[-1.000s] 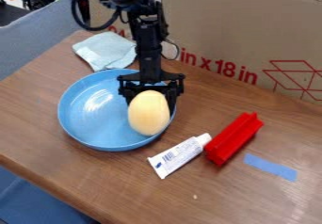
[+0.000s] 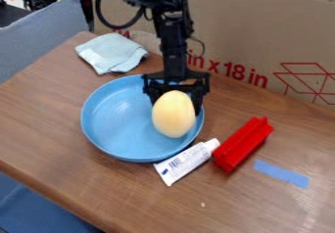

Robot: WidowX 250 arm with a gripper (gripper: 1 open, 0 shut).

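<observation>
My black gripper (image 2: 174, 92) reaches down over the right half of a blue plate (image 2: 116, 124), open, its fingers around the top of a pale yellow, egg-shaped object (image 2: 174, 116) that rests on the plate. The far fingertip areas are partly hidden by that object. A white tube (image 2: 186, 162) lies just beside the plate's front right, and a red tray-like piece (image 2: 242, 144) lies to its right.
A folded pale cloth (image 2: 112, 52) lies at the back left. A blue tape strip (image 2: 281, 174) is at the right on the wooden table (image 2: 98, 198). A cardboard panel (image 2: 262, 41) stands behind.
Since a second ago the gripper, yellow object and plate have shifted right, the plate also slightly toward the front and now reaching the tube. Over the last second the gripper moved slightly to the right.
</observation>
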